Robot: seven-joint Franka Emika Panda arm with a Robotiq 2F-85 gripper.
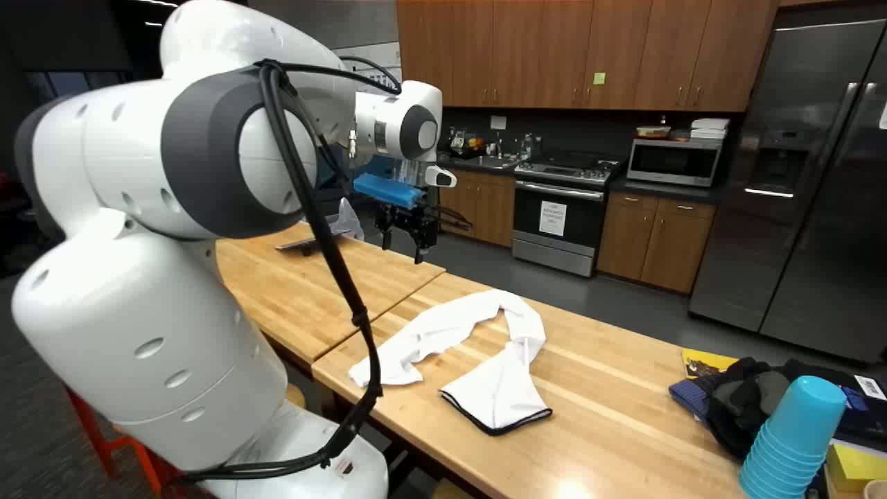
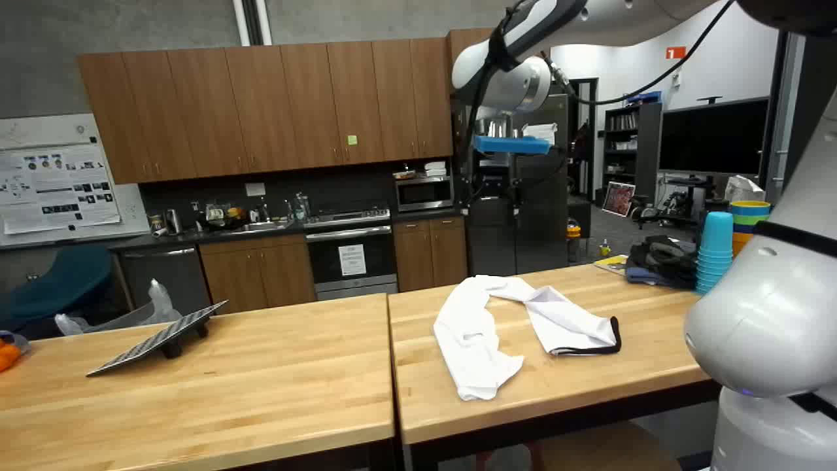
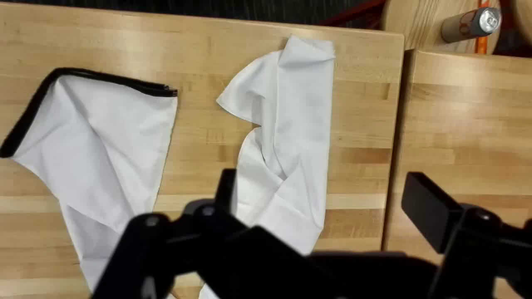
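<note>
A white cloth (image 1: 499, 389) with a black edge lies on the wooden table (image 1: 615, 357), bent into a U shape. Its black-edged end spreads flat, while the other arm of the U is bunched and folded, as the cloth (image 3: 299, 124) shows in the wrist view. My gripper is open, high above the table, with its fingers wide apart and nothing between them. In exterior view 2 the gripper (image 2: 492, 205) hangs in the air above and behind the cloth (image 2: 471, 337). Part of the cloth is hidden behind the gripper body in the wrist view.
Stacked blue cups (image 1: 794, 436) and dark folded clothing (image 1: 744, 391) occupy the table's far right end. A second table (image 2: 298, 353) adjoins on the left, bearing a tilted dark panel (image 2: 161, 337). A can (image 3: 471, 25) stands on a stool. Bare wood surrounds the cloth.
</note>
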